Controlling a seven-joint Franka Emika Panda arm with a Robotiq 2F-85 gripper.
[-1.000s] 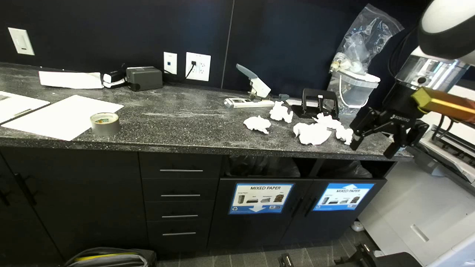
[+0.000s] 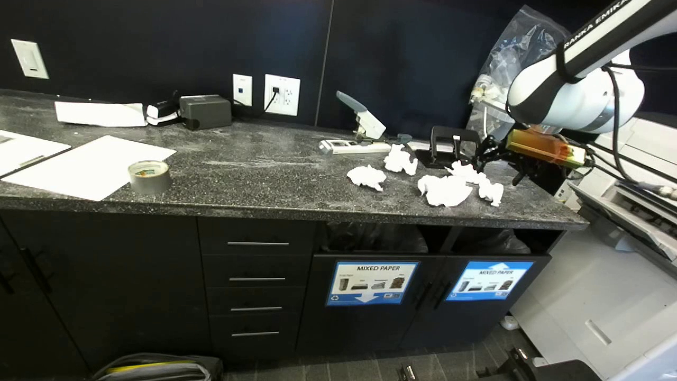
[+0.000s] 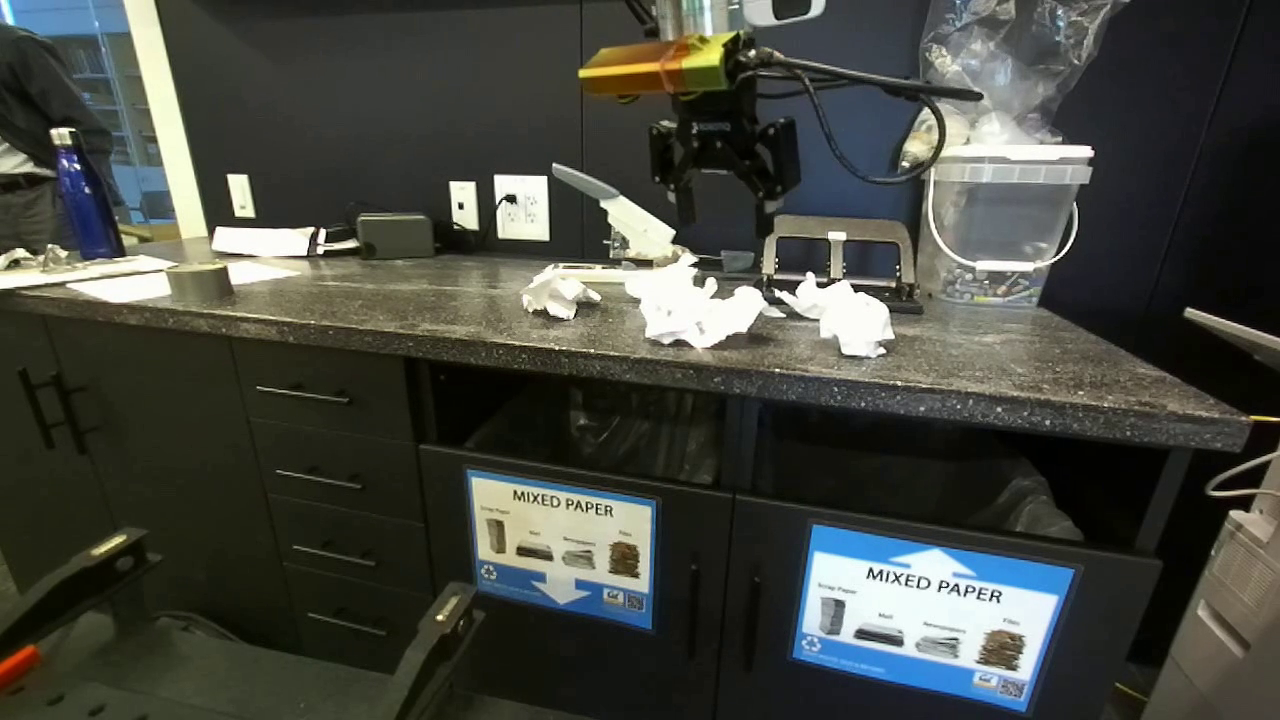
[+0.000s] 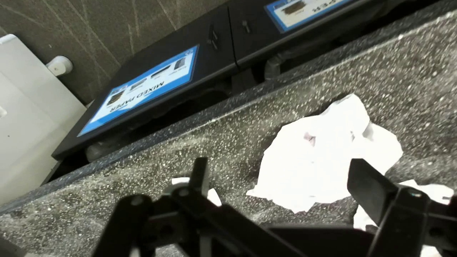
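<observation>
Several crumpled white papers lie on the dark speckled counter. The largest paper ball (image 2: 445, 190) is near the front edge, and a smaller paper ball (image 2: 366, 177) sits apart to its left. In exterior view 2, my gripper (image 3: 723, 216) hangs open above the papers, with nothing between its fingers. From the wrist, a large white crumpled paper (image 4: 325, 150) shows below and ahead of the spread fingers (image 4: 197, 175). Pieces of other papers peek out beside each finger, partly hidden by them.
Behind the papers stand a stapler (image 3: 624, 222) with its arm raised and a hole punch (image 3: 840, 246). A clear bucket (image 3: 1005, 222) is at the back right. Below the counter are open bin slots above the Mixed Paper signs (image 3: 561, 546). A tape roll (image 2: 149, 177) sits far left; mid-counter is clear.
My arm has swung back toward the wall and turned, bringing the gripper from the counter's right front to near the bucket and hole punch. The papers have stayed put.
</observation>
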